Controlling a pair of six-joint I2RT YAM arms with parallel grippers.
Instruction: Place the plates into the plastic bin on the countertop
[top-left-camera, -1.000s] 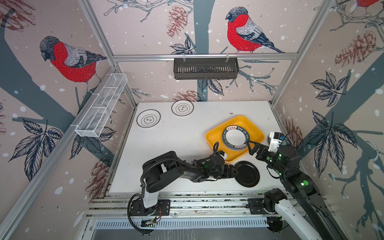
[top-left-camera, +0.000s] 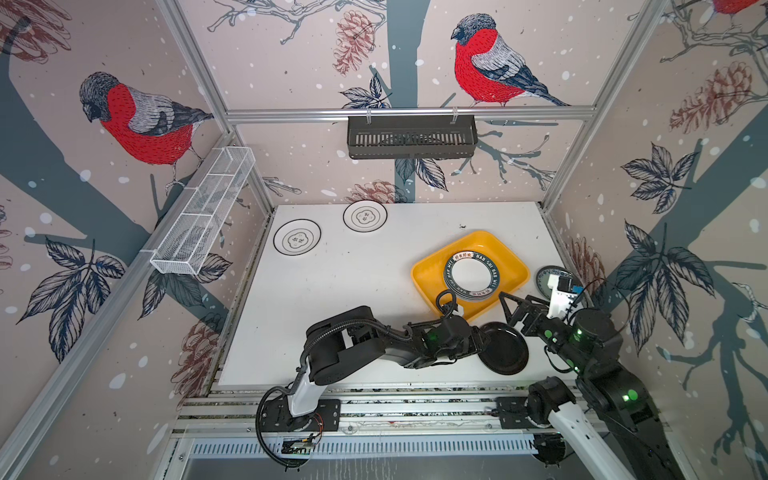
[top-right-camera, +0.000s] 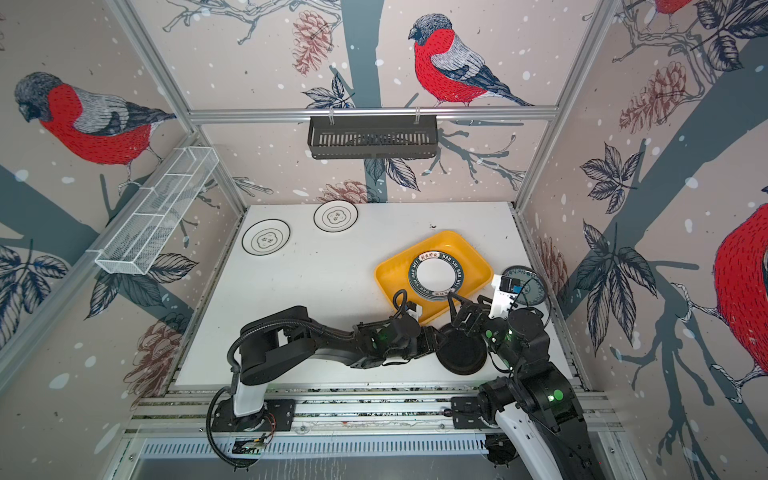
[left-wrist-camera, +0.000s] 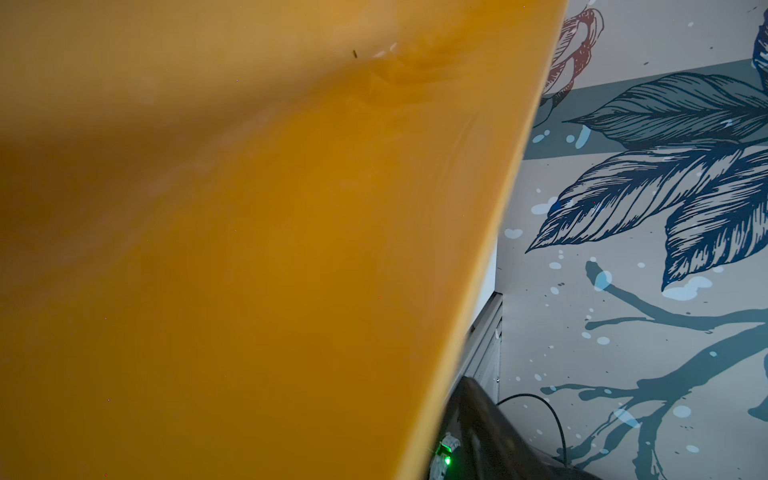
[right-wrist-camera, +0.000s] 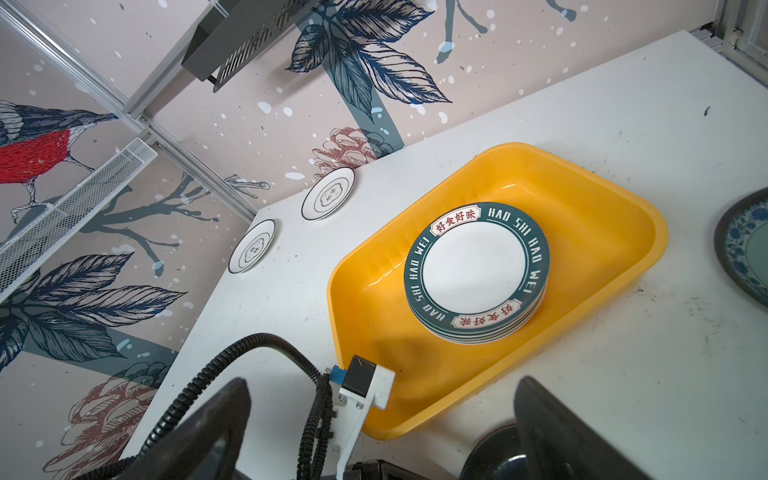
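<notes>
A stack of white plates with green rims (right-wrist-camera: 476, 268) sits inside the yellow plastic bin (right-wrist-camera: 616, 276). On the counter in front of the bin lies a round black plate (top-left-camera: 504, 352). My left gripper (top-left-camera: 481, 341) is at that plate's left edge, low over the counter; its grip cannot be made out. The left wrist view is mostly filled by the bin's yellow side, with one dark finger (left-wrist-camera: 488, 436) at the bottom. To the right, above the counter near the bin's corner, my right gripper stands open and empty, fingers wide apart.
Two white plates with dark rims lie at the back left, one further left (top-left-camera: 297, 237) and one nearer the middle (top-left-camera: 365, 216). A blue-green patterned plate (right-wrist-camera: 752, 248) lies at the counter's right side. The left half of the counter (top-left-camera: 320, 280) is largely clear.
My left gripper has moved right, and the black plate has slid right with it. My right arm has shifted slightly right and toward the front, uncovering more of the patterned plate.
</notes>
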